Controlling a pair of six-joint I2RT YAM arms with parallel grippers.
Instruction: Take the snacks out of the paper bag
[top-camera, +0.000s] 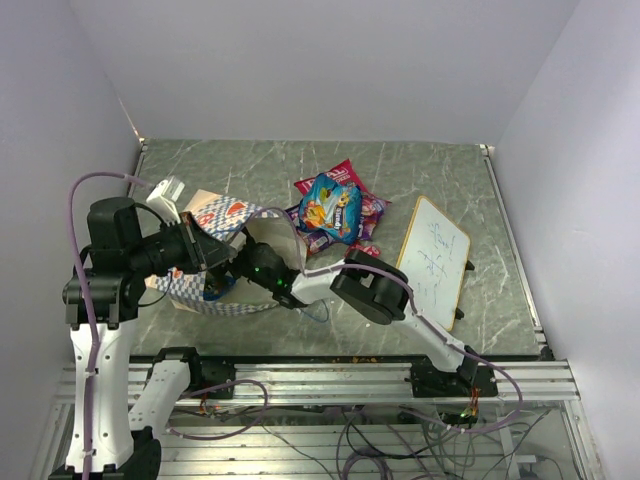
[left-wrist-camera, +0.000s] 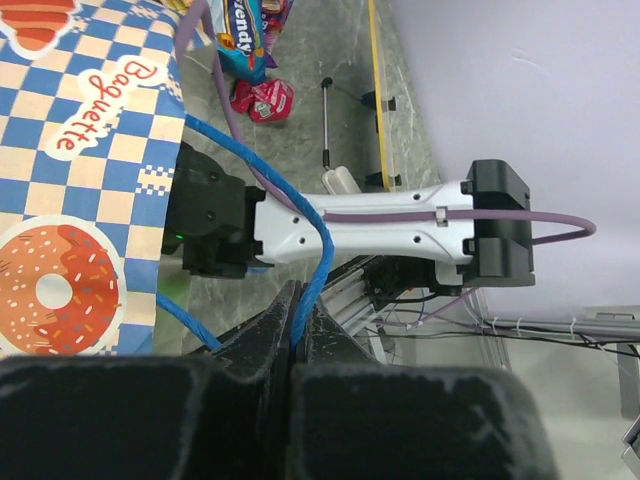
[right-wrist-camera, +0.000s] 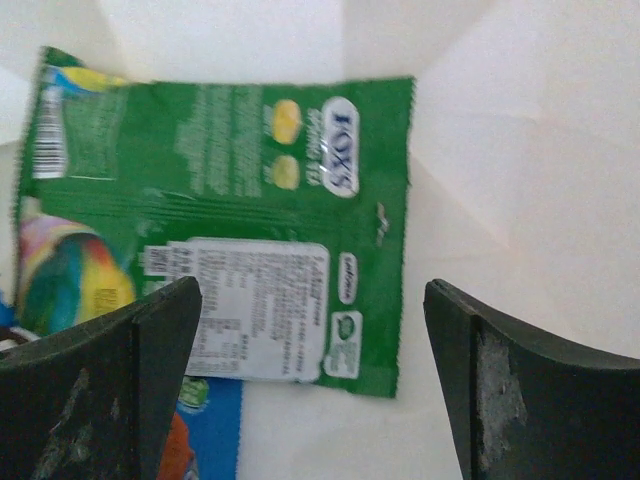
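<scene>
The paper bag (left-wrist-camera: 140, 200), checked blue and cream, lies on its side at the table's left, mouth to the right. A blue cord handle (left-wrist-camera: 318, 240) runs between the closed fingertips of my left gripper. Inside the bag, a green snack pack (right-wrist-camera: 230, 210) lies flat on the pale paper. A blue snack pack (right-wrist-camera: 212, 425) sits below it, partly hidden by the left finger. My right gripper is inside the bag, open, its fingers apart on either side of the green pack's lower part, nothing gripped.
Beyond the bag, several snacks lie piled, among them a blue pack (top-camera: 330, 207) and a red pack (top-camera: 345, 173). A small red pack (top-camera: 361, 248) lies nearby. A whiteboard (top-camera: 435, 265) stands at the right. Table space behind it is clear.
</scene>
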